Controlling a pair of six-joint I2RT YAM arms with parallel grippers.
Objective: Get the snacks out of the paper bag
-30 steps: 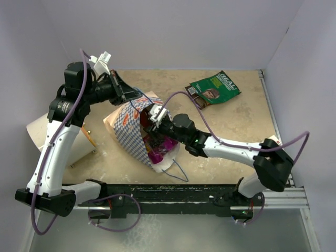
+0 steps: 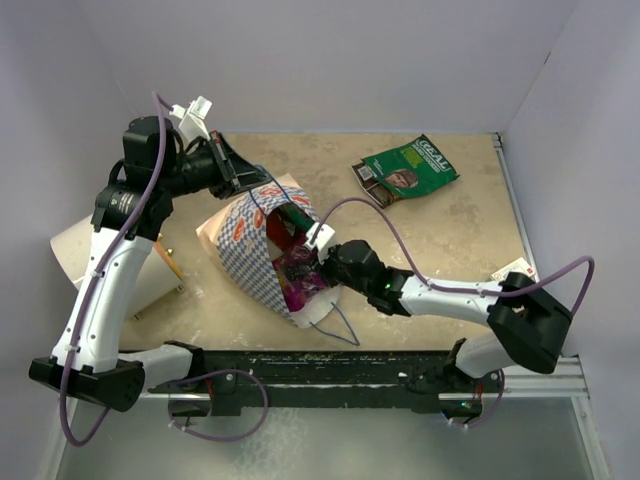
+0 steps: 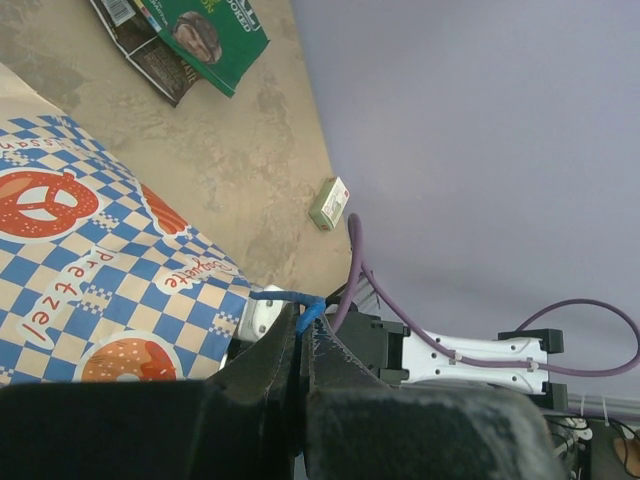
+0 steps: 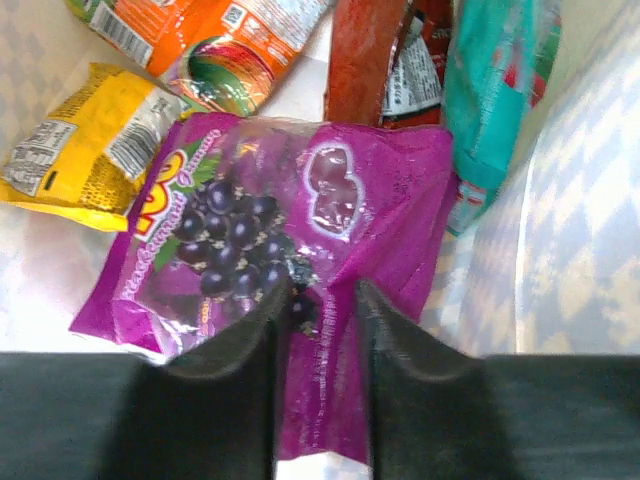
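Observation:
The checked paper bag (image 2: pixel 247 255) lies with its mouth facing right. My left gripper is shut on the bag's blue handle (image 3: pixel 310 310) above it. Inside are a purple grape snack (image 4: pixel 230 250), a yellow packet (image 4: pixel 80 150), an orange packet (image 4: pixel 240 50), a dark red packet (image 4: pixel 365 60) and a teal packet (image 4: pixel 485 90). My right gripper is at the bag's mouth, fingers slightly apart over the purple snack; a grip on it is not visible.
A green package (image 2: pixel 408 170) on a dark one lies at the back right of the table (image 2: pixel 450 240). A small box (image 3: pixel 329 203) is at the right edge. A pale cylinder (image 2: pixel 75 250) stands left. Walls surround the table.
My right gripper has moved toward the front right, from deeper over the bag's opening to above the purple snack. My left arm has barely moved.

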